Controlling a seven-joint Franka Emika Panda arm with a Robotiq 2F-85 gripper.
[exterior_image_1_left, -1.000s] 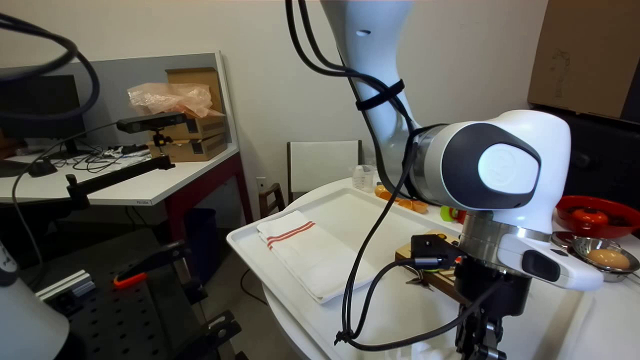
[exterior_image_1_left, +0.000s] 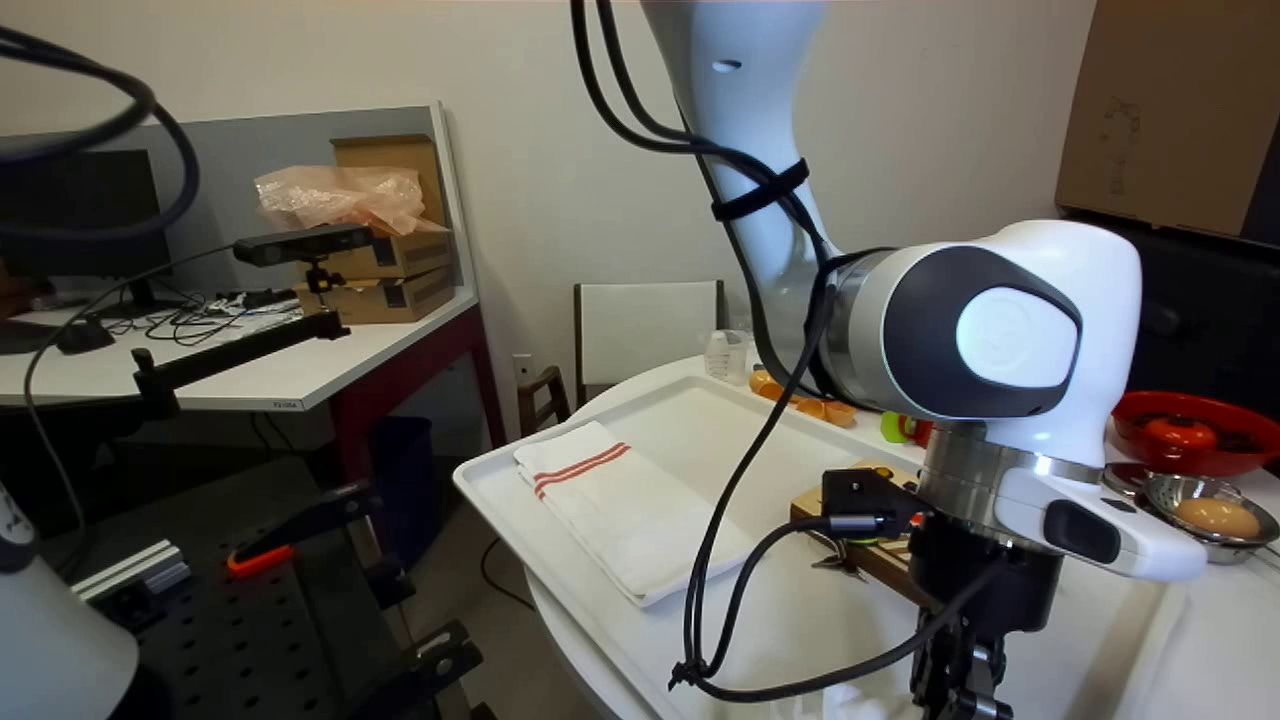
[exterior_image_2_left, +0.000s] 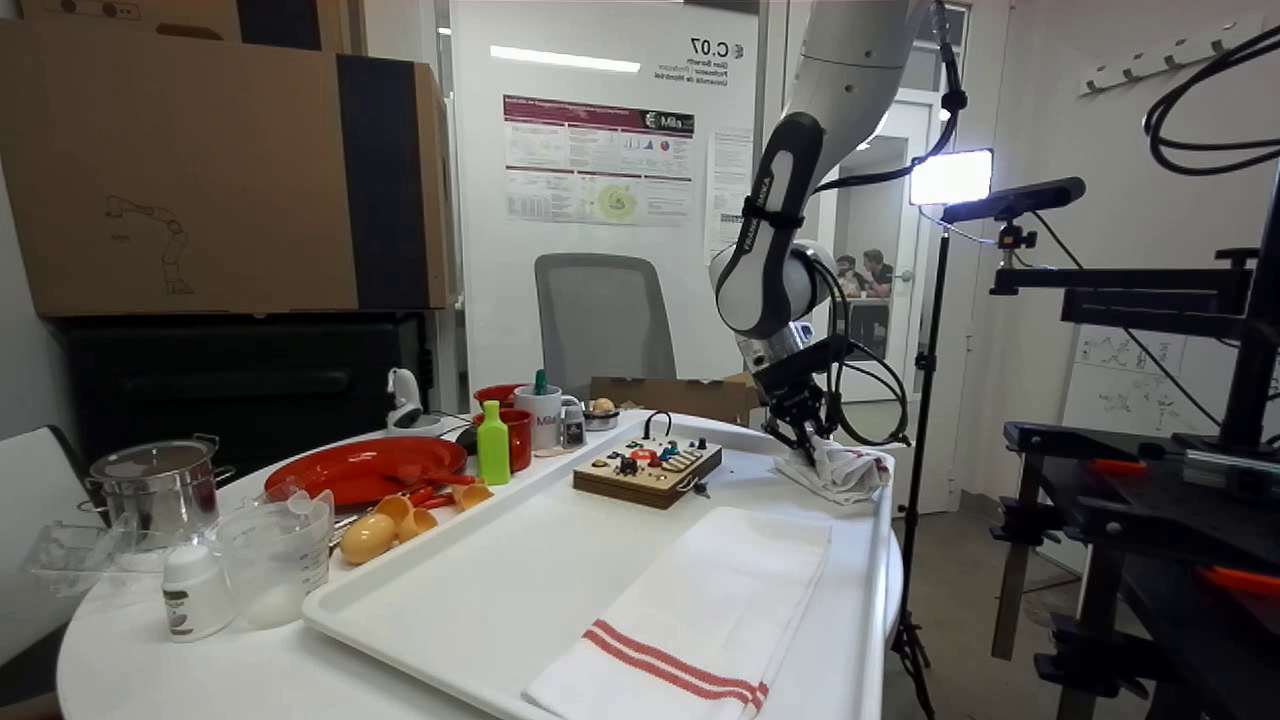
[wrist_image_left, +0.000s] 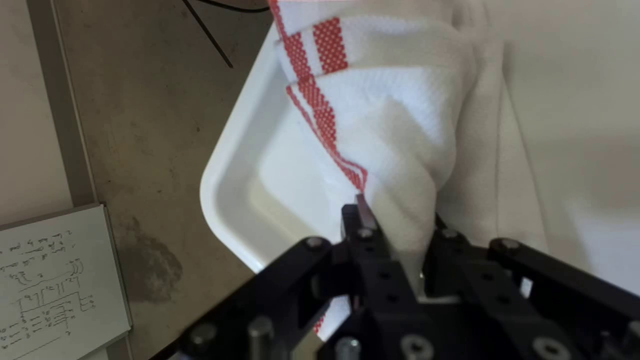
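Note:
A crumpled white cloth with red stripes (wrist_image_left: 414, 114) lies at a corner of the white tray (wrist_image_left: 240, 162). My gripper is shut on a bunched fold of it, which runs up between the two dark fingers. In exterior view 2 this cloth (exterior_image_2_left: 849, 475) rests at the tray's far right, with the gripper (exterior_image_2_left: 801, 446) pointing down into it. A second white towel with red stripes (exterior_image_2_left: 708, 612) lies flat and folded on the tray's near part. Exterior view 1 cuts off the fingertips at its lower edge.
On the tray, a wooden board with switches and knobs (exterior_image_2_left: 648, 468) sits left of the gripper. Red dishes (exterior_image_2_left: 366, 468), a green bottle (exterior_image_2_left: 493, 444) and a clear measuring cup (exterior_image_2_left: 274, 558) crowd the table left of the tray. The tray's near left is bare.

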